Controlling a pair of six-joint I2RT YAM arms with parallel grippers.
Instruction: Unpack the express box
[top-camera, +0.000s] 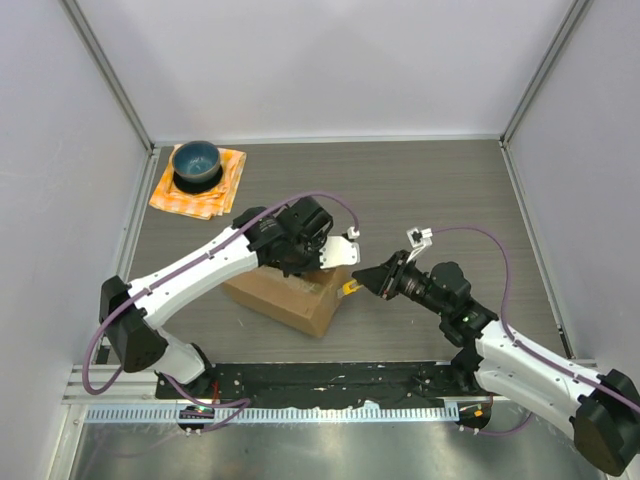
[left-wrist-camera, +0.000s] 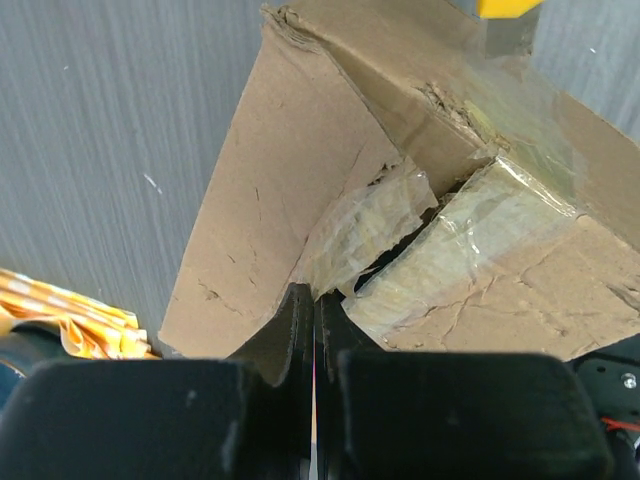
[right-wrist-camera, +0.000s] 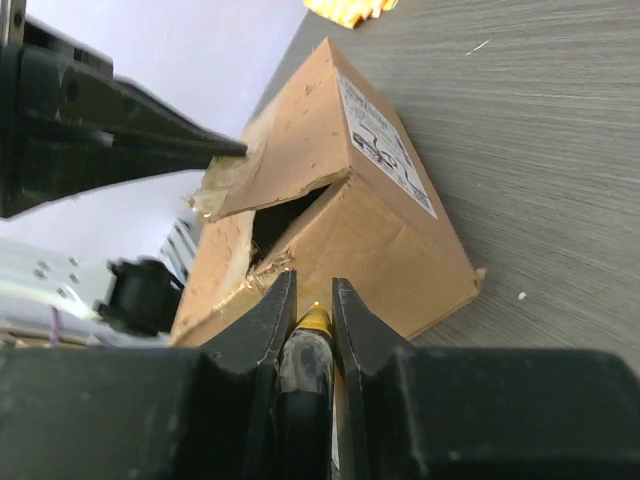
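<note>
The cardboard express box (top-camera: 275, 302) lies tilted under my left arm in the top view, its near corner facing front right. In the left wrist view, torn clear tape (left-wrist-camera: 375, 225) covers its seam, and a dark gap shows between the flaps. My left gripper is shut with its tips at the taped flap edge; whether a thin bit of tape is pinched cannot be told. My right gripper is shut on a yellow cutter (top-camera: 349, 288), pointing at the box's end face. The right wrist view shows one flap (right-wrist-camera: 292, 140) slightly raised.
A dark blue bowl (top-camera: 197, 161) stands on a black round base over an orange checked cloth (top-camera: 205, 203) at the back left. Back right, the table (top-camera: 430, 190) is bare. White walls close in the sides and back.
</note>
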